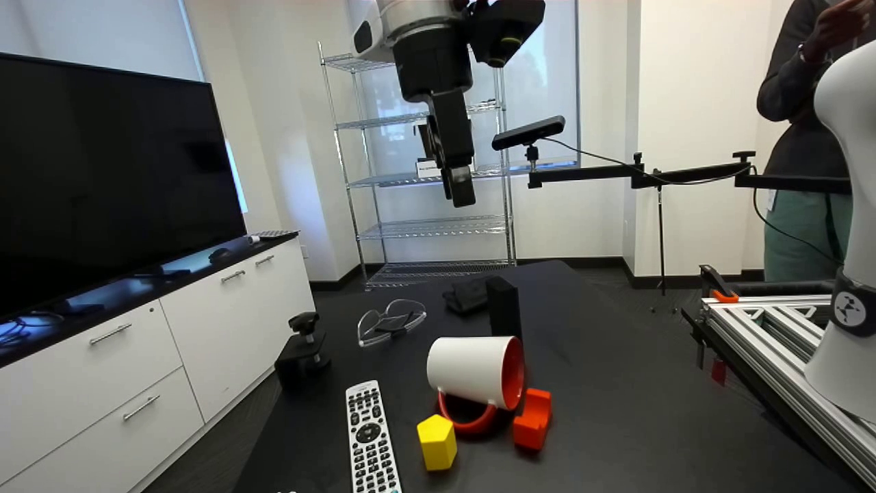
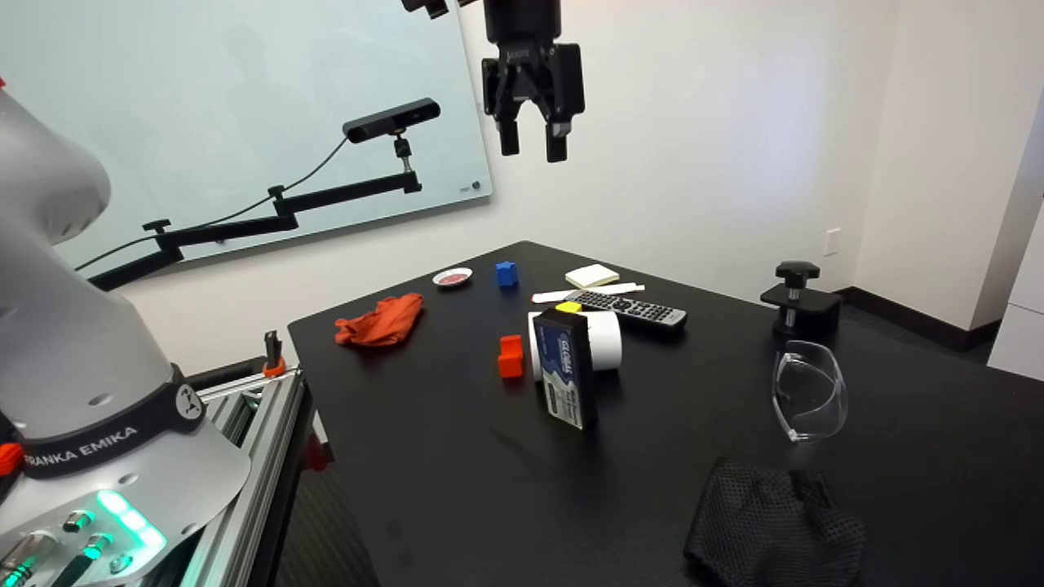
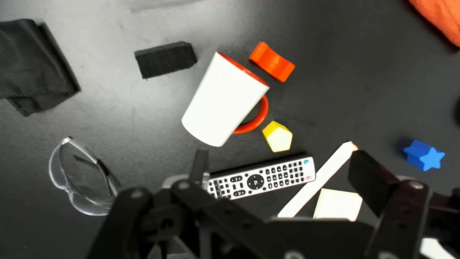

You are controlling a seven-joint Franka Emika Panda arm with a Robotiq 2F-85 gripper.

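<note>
High over the black table hangs my gripper, open, its two fingers well apart and nothing between them. A white mug with a red inside and red handle lies on its side below. Close to its rim is an orange-red block. By the handle sits a yellow pentagonal block. A grey remote lies in front of these, partly covered by a finger in the wrist view. An upright black box with a blue label stands beside the mug. A blue star block lies farther off.
Safety glasses, a black mesh cloth and a black clamp occupy one side. An orange cloth, a small dish, a white strip and a notepad lie elsewhere. Bare table surrounds the box's near side.
</note>
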